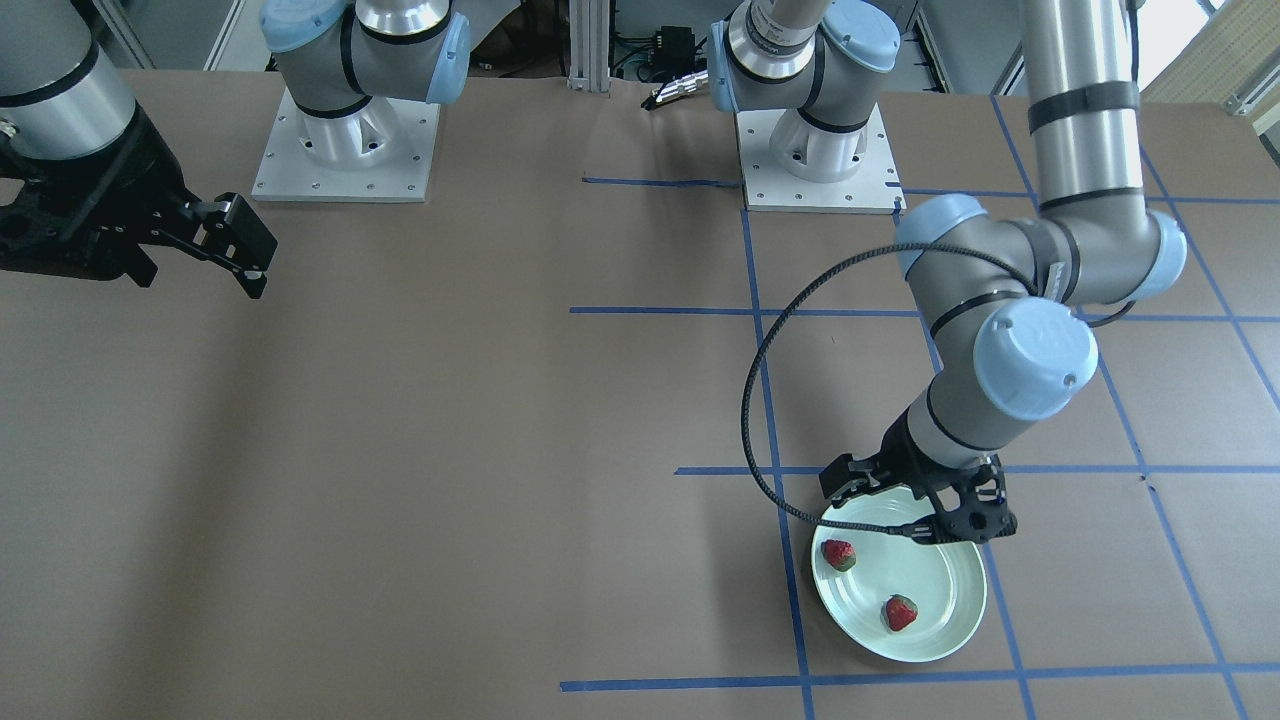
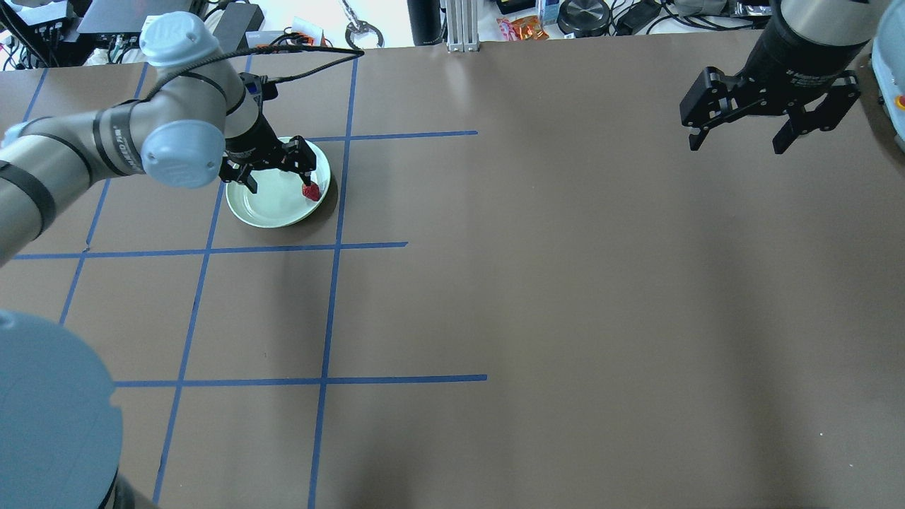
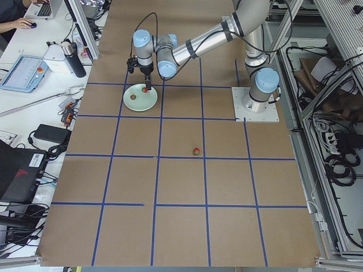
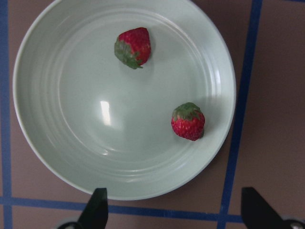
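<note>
A pale green plate (image 1: 900, 642) holds two strawberries (image 1: 839, 553) (image 1: 900, 611), both lying apart on it with nothing on them. In the left wrist view one strawberry (image 4: 188, 121) is near the plate's side, the other (image 4: 133, 45) near the top. My gripper is open above the plate, its two fingers at the bottom corners of the wrist view with nothing between them. In the left view a single strawberry (image 3: 195, 151) also lies on the taped table, away from the plate.
A second arm's black gripper (image 1: 180, 240) hangs at the front view's left; other arm bases (image 1: 822, 180) stand at the back. The table between is clear, marked with blue tape lines.
</note>
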